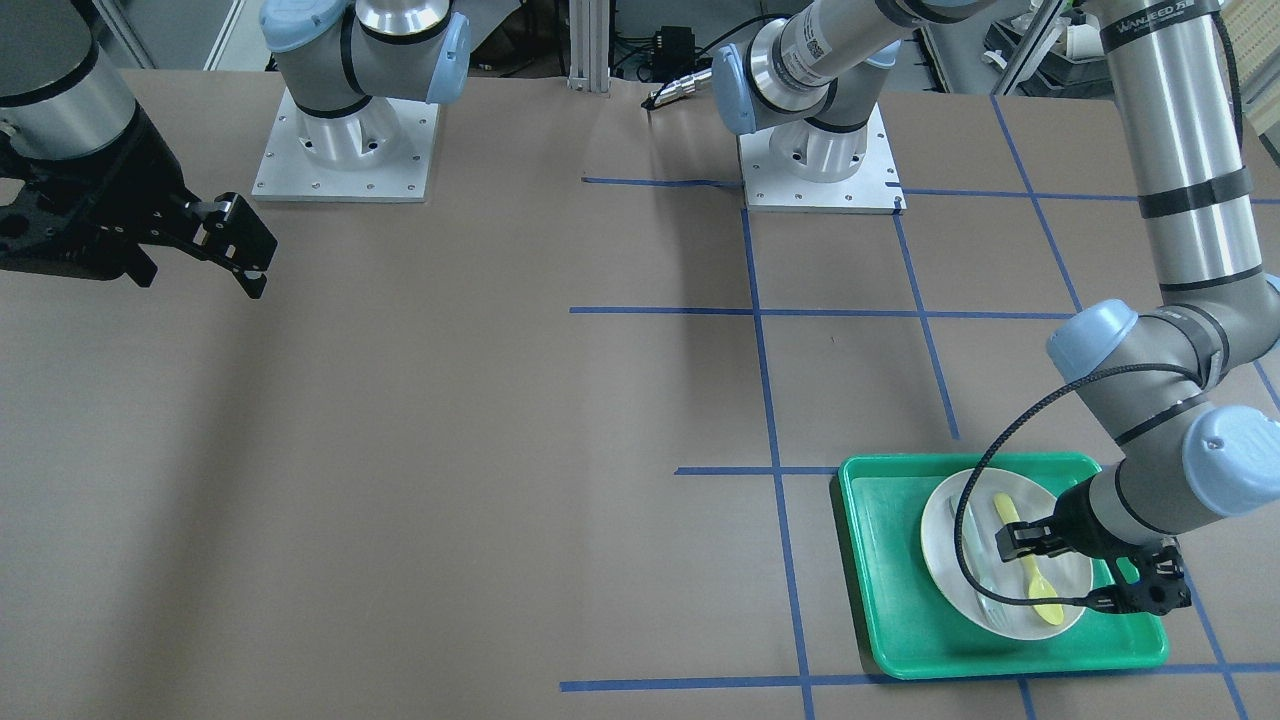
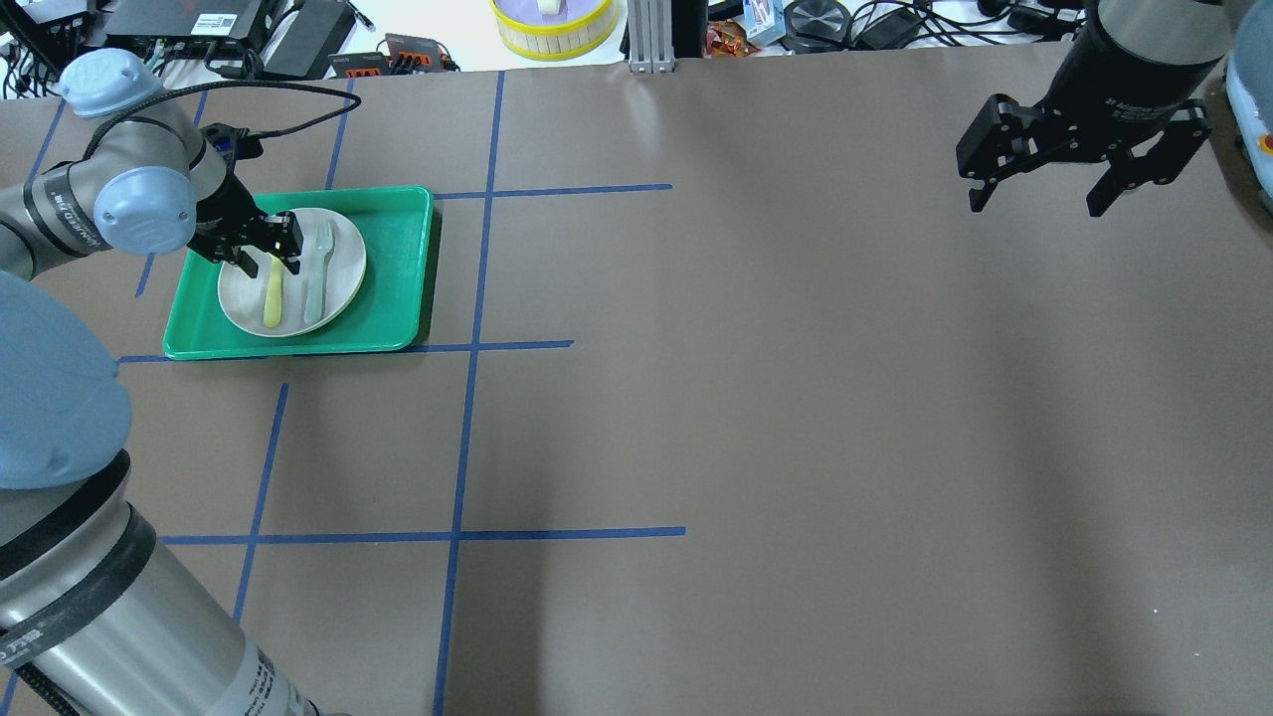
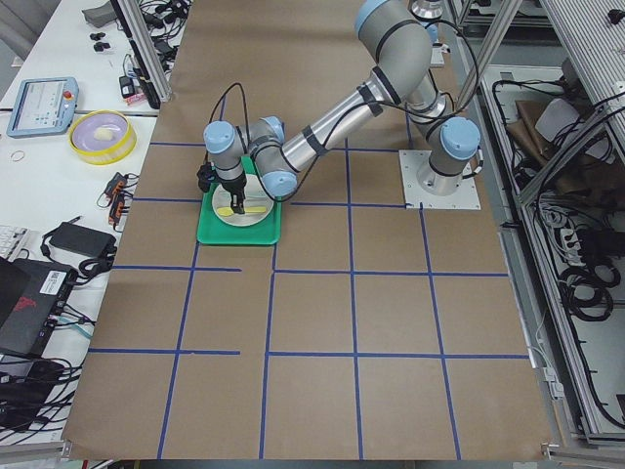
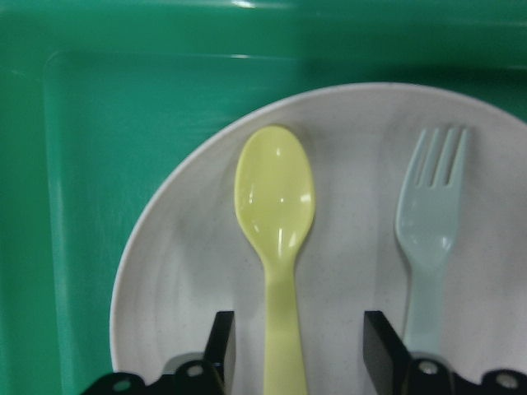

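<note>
A green tray (image 1: 879, 610) holds a white plate (image 2: 245, 308) carrying a yellow spoon (image 4: 276, 206) and a pale blue fork (image 4: 430, 230). My gripper is low over the plate, its fingers open on either side of the spoon's handle, with the fork just beyond the right finger. In the front view the gripper partly hides the spoon. Whether the fingertips touch the plate I cannot tell.
Bare tabletop (image 2: 835, 394) with blue tape lines lies beside the tray. A second, idle arm end (image 2: 1080, 149) hangs at the top right of the top view. Other arm bases stand at the table's edge.
</note>
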